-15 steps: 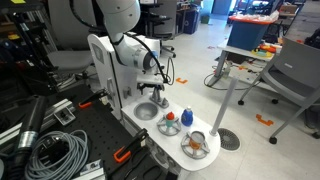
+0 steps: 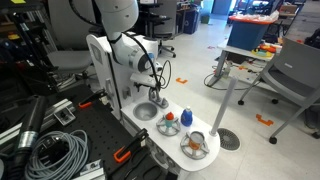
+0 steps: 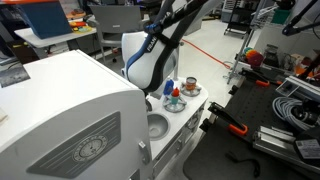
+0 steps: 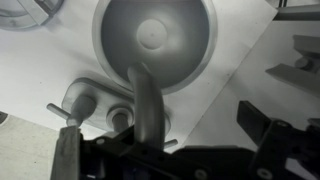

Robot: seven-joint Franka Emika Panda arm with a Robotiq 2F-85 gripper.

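My gripper stands open above the toy counter, its two dark fingers wide apart in the wrist view. Between them and beyond rises the grey faucet (image 4: pixel 148 98), whose curved spout reaches over the round sink basin (image 4: pixel 185 50). The basin looks empty. No object is visible held between the fingers. In exterior view 1 the arm (image 2: pixel 135 58) leans over the far end of the counter, near the sink (image 2: pixel 145 111); the fingertips are too small there to make out.
A small red-topped object (image 2: pixel 169 117) sits on one burner and a metal pot (image 2: pixel 196 138) with orange contents on another. A blue bottle (image 2: pixel 187 117) stands between them, toward the back. The black table (image 2: pixel 95 135) in front carries coiled cable (image 2: pixel 60 155) and an orange clamp (image 2: pixel 123 156).
The white arm has shifted left in exterior view 1, toward the cabinet end. The objects on the counter have stayed where they were.
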